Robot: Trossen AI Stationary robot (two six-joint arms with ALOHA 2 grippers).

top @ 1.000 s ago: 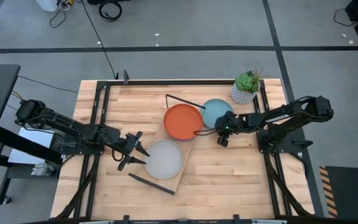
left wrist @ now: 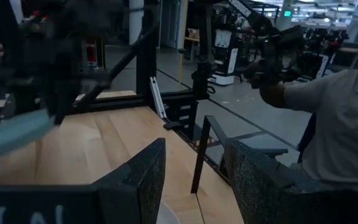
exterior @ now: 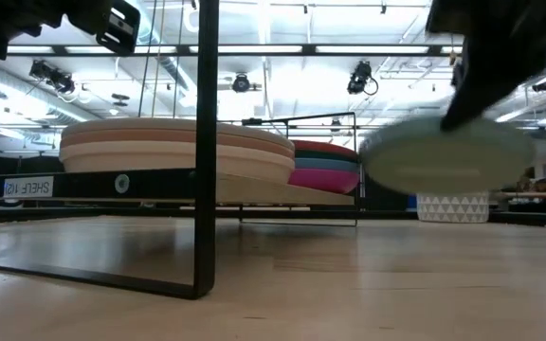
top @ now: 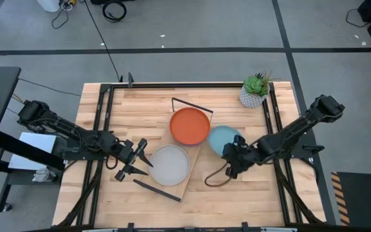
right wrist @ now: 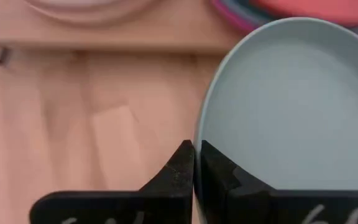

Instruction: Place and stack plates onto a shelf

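A light blue plate (right wrist: 284,106) is pinched at its rim by my right gripper, its two fingers closed on either side of the edge. In the low view this plate (exterior: 425,156) hangs above the table, right of the shelf. The wooden shelf (top: 194,169) carries two stacks: an orange-red plate (top: 190,125) tops the far one, a pale grey-white plate (top: 169,165) the near one. Left of the near stack, my left gripper stands open with nothing between its fingers.
A potted succulent (top: 255,90) stands at the back right corner. The shelf's black wire end frames (exterior: 205,170) rise at both ends. Bare tabletop (top: 237,203) lies at the front right. A person (left wrist: 337,118) appears beyond the table.
The light blue plate has moved toward the table's front with my right gripper, which has also turned. My left gripper has lifted or tilted away from the near stack.
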